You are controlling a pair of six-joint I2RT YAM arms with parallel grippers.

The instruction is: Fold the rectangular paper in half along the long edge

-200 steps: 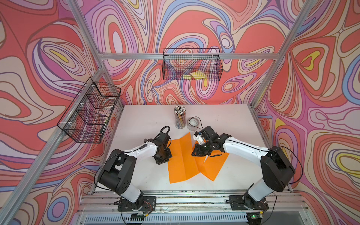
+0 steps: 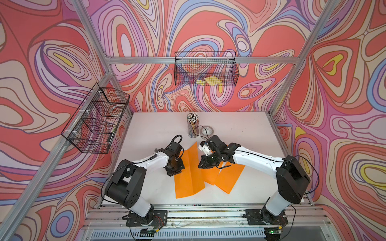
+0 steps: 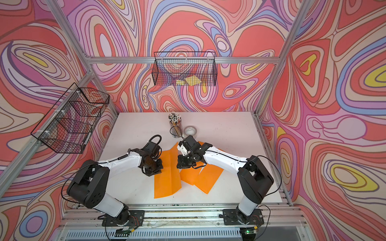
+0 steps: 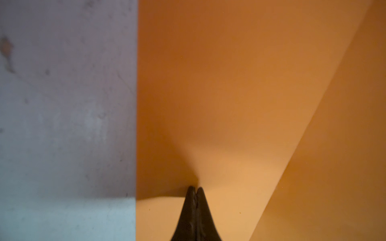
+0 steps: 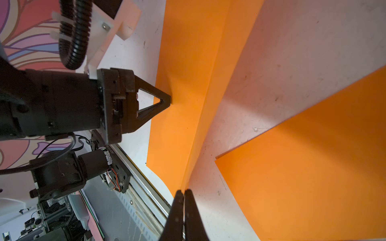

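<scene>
The orange rectangular paper [image 2: 185,184] lies left of the table's middle, its right side bent up along a lengthwise crease as a raised flap [image 5: 225,60]. My left gripper is shut, its tips down on the paper's flat left part near the left edge; no paper shows between its fingers. My right gripper is shut at the raised flap's edge, which runs into its fingertips. In the top left view, my right gripper [image 2: 201,165] stands close to the left gripper [image 2: 177,168], partly covering what lies behind it.
More orange paper [image 5: 313,160] lies to the right on the white table, partly under the right arm. Behind the grippers stand a cup of pens [image 2: 193,124] and a roll of tape [image 3: 190,131]. Bare table [image 2: 253,128] shows at the back right.
My right gripper has moved left, and the paper's raised flap with it. The paper's near end has also shifted slightly left. My left gripper has stayed put.
</scene>
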